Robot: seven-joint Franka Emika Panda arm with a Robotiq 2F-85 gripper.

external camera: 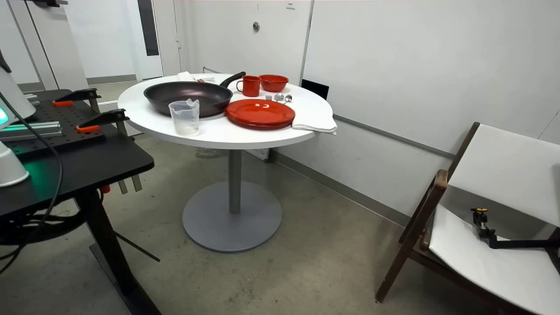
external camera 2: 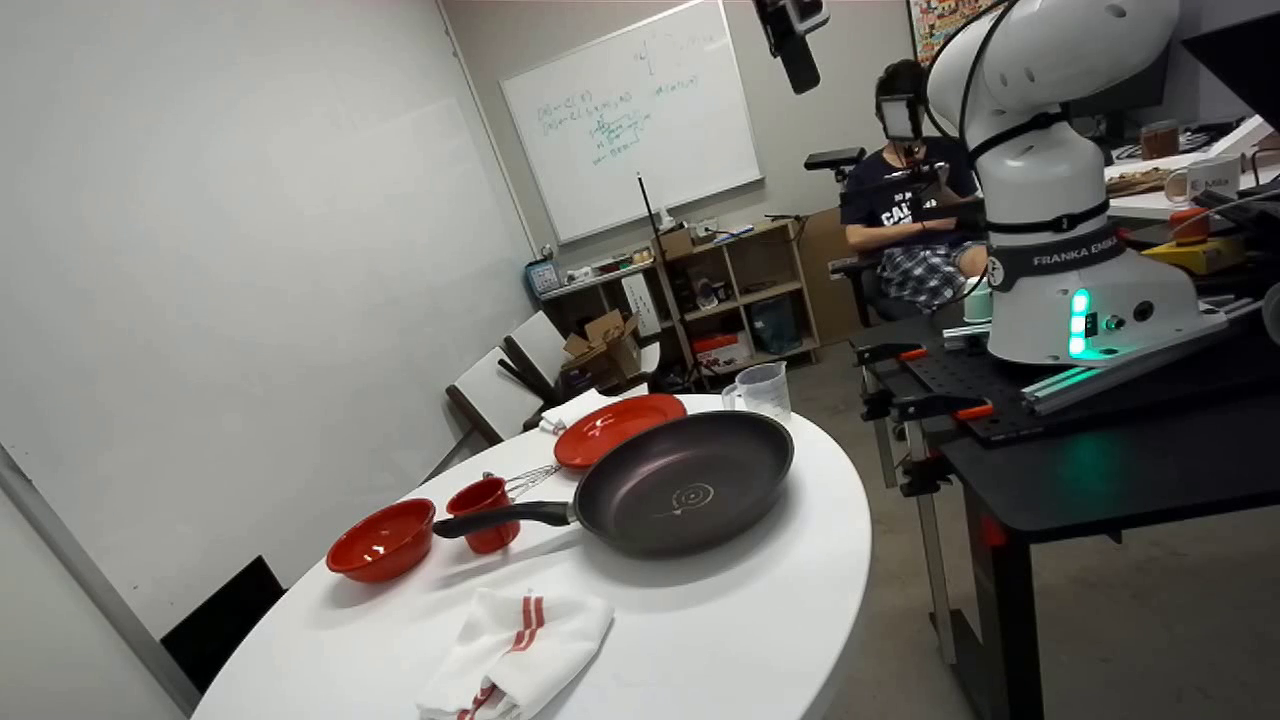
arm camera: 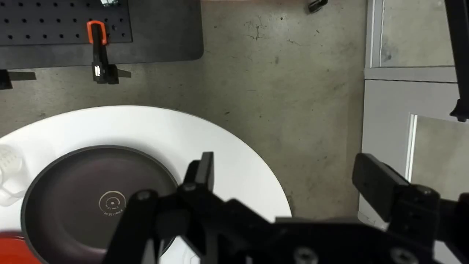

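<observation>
High over the near side of the round white table, my gripper is open, its two fingers spread wide and only table edge and floor visible between them. A piece of it shows at the top of exterior view 2, well above the table. The dark frying pan [external camera 2: 690, 486] lies flat, its black handle pointing toward the red mug [external camera 2: 483, 514] and red bowl [external camera 2: 384, 542]. A stack of red plates [external camera: 260, 112] sits beside the pan. By the pan's rim stands a clear measuring cup [external camera: 185, 117]. A white cloth with red stripes [external camera 2: 528, 648] is crumpled on the tabletop.
Wire whisks [external camera: 278, 97] lie between mug and plates. Another white cloth [external camera: 315, 120] hangs slightly over the table's rim. The black robot bench [external camera 2: 1116, 456], with clamps [arm camera: 100, 57] along its edge, is separated from the round table [external camera 2: 768, 624] by a floor gap. A person [external camera 2: 906, 204] sits behind.
</observation>
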